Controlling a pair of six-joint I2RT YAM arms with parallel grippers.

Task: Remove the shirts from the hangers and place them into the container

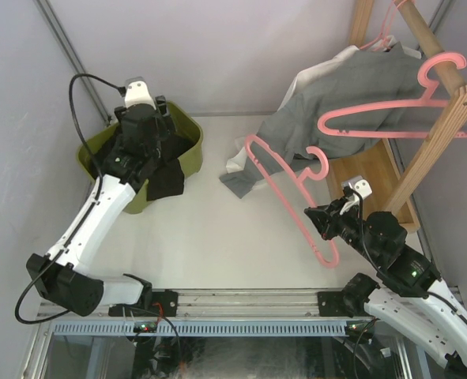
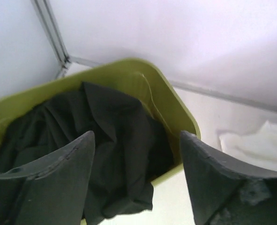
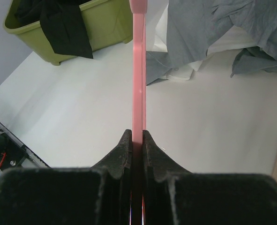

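My right gripper is shut on a pink hanger, which carries no shirt and also rises up the middle of the right wrist view. A black cloth lies in the green bin at the left, partly hanging over its edge in the right wrist view. My left gripper is open above it, with nothing seen held between its fingers. A grey shirt and white cloth hang at the back right, their lower ends on the table.
A wooden rack at the right bears more pink hangers, with a wooden box below. The table's front middle is clear.
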